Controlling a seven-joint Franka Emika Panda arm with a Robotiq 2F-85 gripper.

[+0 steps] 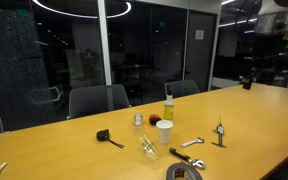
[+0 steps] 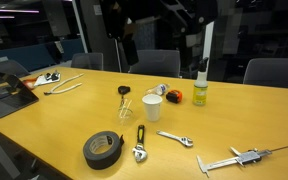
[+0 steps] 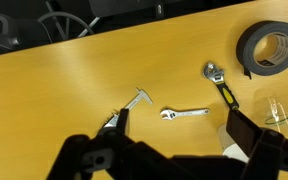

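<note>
My gripper hangs above the table, its fingers spread apart with nothing visible between them. In exterior view 2 it shows as a dark shape at the top, clear of everything below. A white cup stands on the table, partly hidden behind a finger in the wrist view. Near it lie a black-handled adjustable wrench, a smaller silver wrench and a roll of dark tape. A caliper rests on the right in exterior view 2.
Behind the cup stand a yellow-green spray bottle and a red-and-black object. A black tape measure sits farther left, and a clear item beside the cup. Chairs line the far edge; exterior view 1 shows bare tabletop at right.
</note>
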